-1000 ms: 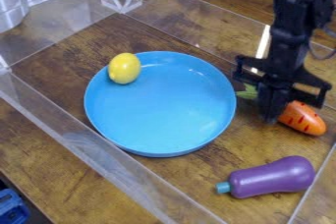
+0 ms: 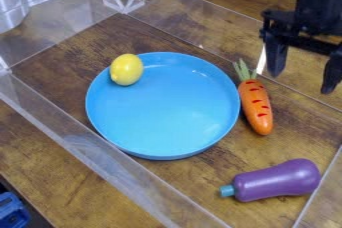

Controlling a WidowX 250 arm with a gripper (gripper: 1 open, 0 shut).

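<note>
A toy carrot, orange with green leaves, lies upright along the right side of the blue plate. My black gripper hangs above and to the right of the carrot, open, with nothing visible between its fingers. A yellow lemon rests at the plate's upper left. A purple eggplant lies below at the lower right.
Clear low walls border the wooden work surface. A blue object sits at the lower left outside them. The wood left of the plate is clear.
The carrot has moved left from the right side to beside the plate and turned lengthwise. My gripper has risen away from it, up and to the right.
</note>
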